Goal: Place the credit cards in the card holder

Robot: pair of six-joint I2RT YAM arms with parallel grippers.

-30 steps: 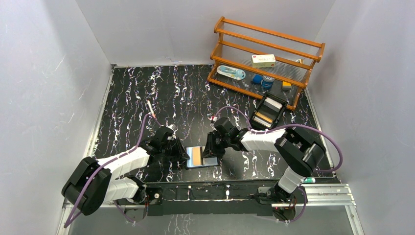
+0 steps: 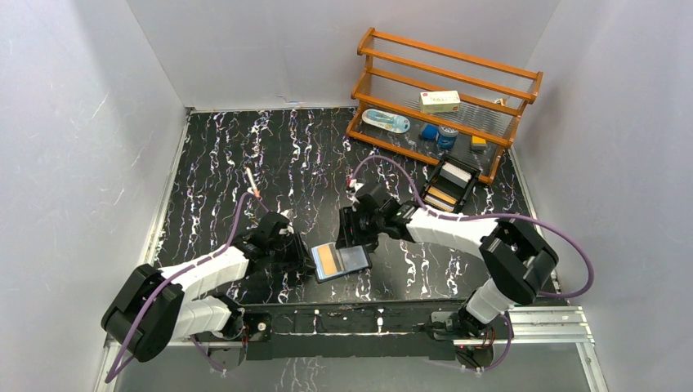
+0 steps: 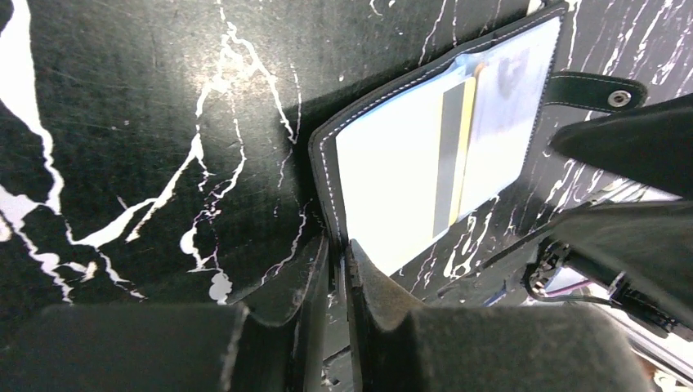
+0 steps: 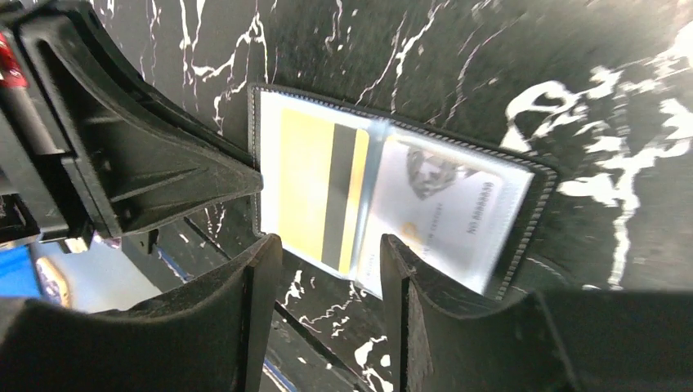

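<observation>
The open dark card holder (image 2: 351, 260) lies on the front middle of the table, with a tan-and-striped card (image 4: 315, 184) in its left sleeve and a whitish printed card (image 4: 437, 216) in the right. My left gripper pinches the holder's stitched left edge, its fingers nearly closed. My right gripper hangs over the holder, fingers parted, nothing seen between them.
A black box (image 2: 445, 184) with cards stands at right, before a wooden rack (image 2: 368, 86) holding small items. A white-and-orange stick (image 2: 252, 180) lies behind the left arm. The back middle table is clear.
My right arm has shifted and lifted slightly, uncovering more of the holder, whose right end now sits a little more toward the right. The left arm looks almost unchanged.
</observation>
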